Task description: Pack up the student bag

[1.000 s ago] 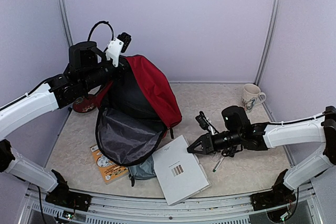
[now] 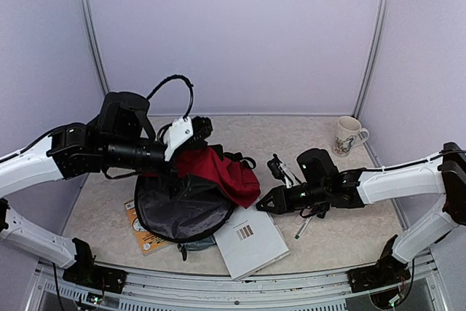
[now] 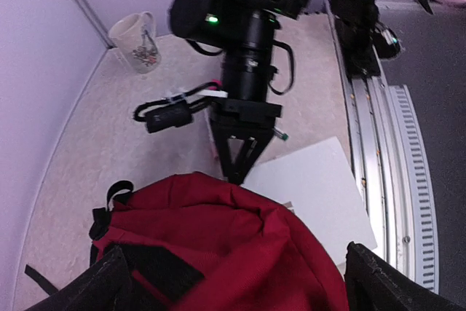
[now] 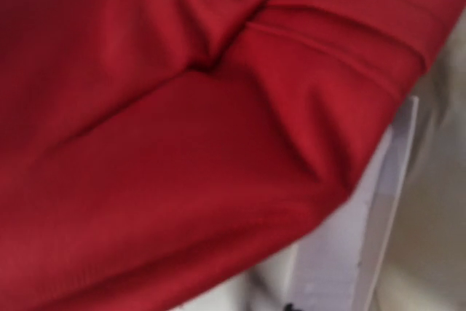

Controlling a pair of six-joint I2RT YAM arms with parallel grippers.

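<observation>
The red backpack point(image 2: 224, 175) has slumped down, its grey-lined flap point(image 2: 175, 213) spread toward the front. My left gripper is open above the red fabric, its fingers at the lower edges of the left wrist view. A white binder point(image 2: 251, 245) lies at the front, partly under the bag. My right gripper point(image 2: 266, 202) is low at the binder's back edge; its fingertips' opening is unclear. Red cloth point(image 4: 182, 143) fills most of the right wrist view. An orange book point(image 2: 142, 231) and a grey pouch point(image 2: 200, 245) lie partly covered by the flap.
A mug point(image 2: 344, 136) stands at the back right. A pen point(image 2: 303, 229) lies right of the binder. The table point(image 2: 291, 136) is clear at the back centre; walls enclose it on the sides and back.
My left gripper has come down and right from the raised bag top, and the backpack has collapsed forward over the binder's back end. The right gripper has shifted only slightly.
</observation>
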